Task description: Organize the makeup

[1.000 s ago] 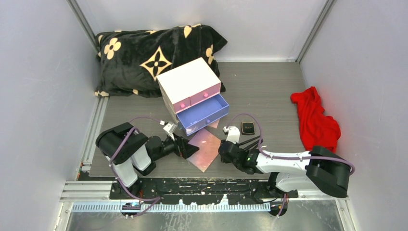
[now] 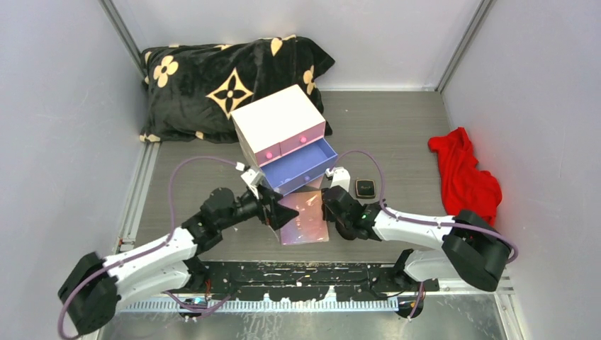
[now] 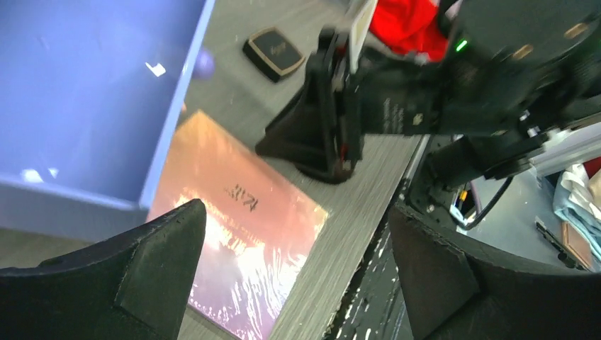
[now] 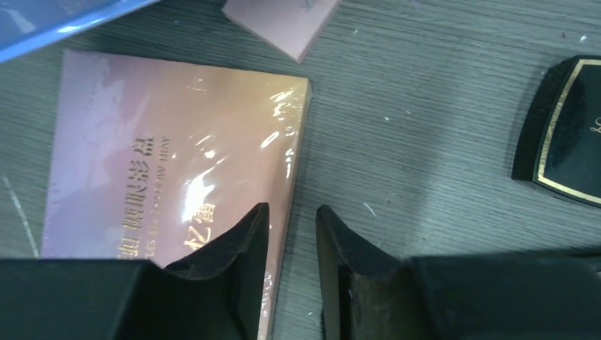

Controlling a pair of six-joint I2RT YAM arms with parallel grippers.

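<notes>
A pink, shrink-wrapped palette (image 2: 303, 219) lies flat before the white organizer (image 2: 276, 117), whose blue drawer (image 2: 298, 164) is pulled out. My left gripper (image 2: 273, 211) hangs open over the palette's left part, nothing between its fingers; the palette (image 3: 241, 227) shows beyond them in the left wrist view. My right gripper is partly open at the palette's right edge, its fingertips apart with nothing held. A black, gold-rimmed compact (image 4: 567, 134) lies to the right, and a smaller pink item (image 4: 280, 21) lies near the drawer.
A dark patterned cushion (image 2: 191, 85) lies behind the organizer. A red cloth (image 2: 464, 177) is at the right wall. Bare table shows at back right. A dark round object (image 2: 344, 230) is partly hidden under the right arm.
The palette has turned from slanted to roughly square with the table edge. My left arm has unfolded and risen toward the drawer; my right arm has shifted slightly.
</notes>
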